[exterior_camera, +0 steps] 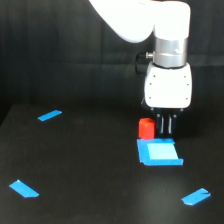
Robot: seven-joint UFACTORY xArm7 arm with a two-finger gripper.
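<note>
A red block (146, 129) stands at the back edge of a blue-bordered square (142, 152) with a pale centre. Just right of the block, low over the back edge of the square, hangs my gripper (165, 128), pointing down from the white wrist. Its dark fingers blend into the dark background, so how far apart they stand is unclear. Whether a finger touches the block's right side cannot be told.
Strips of blue tape lie on the dark table: one at back left (50, 115), another at front left (24, 189), and a third at front right (196, 197). The left and front middle are otherwise clear.
</note>
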